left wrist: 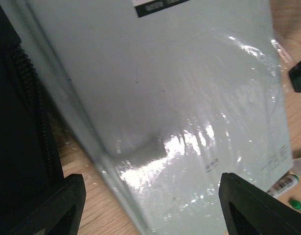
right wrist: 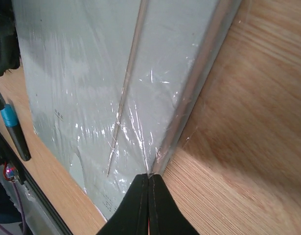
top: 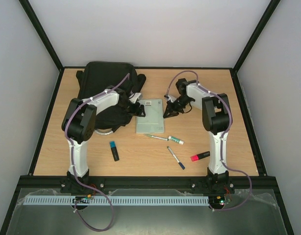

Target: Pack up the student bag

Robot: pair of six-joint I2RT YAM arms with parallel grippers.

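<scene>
A grey-green book or folder in clear plastic film (top: 150, 125) lies flat on the table beside the black bag (top: 105, 78). In the left wrist view the film-wrapped book (left wrist: 140, 88) fills the middle, glossy with wrinkles. My left gripper hangs over its bag-side edge, fingers wide apart, nothing between them. At the opposite edge my right gripper is shut, and the creases in the film run to its fingertips, pinching the clear wrap. The book (right wrist: 91, 88) itself still lies on the wood in the right wrist view.
In front of the book lie a pen (top: 156, 137), a green-and-white tube (top: 175, 140) and a blue-capped pen (top: 176, 158). A blue-and-black marker (top: 114, 151) lies front left, a pink-and-black one (top: 200, 156) front right. Bare table shows at the right.
</scene>
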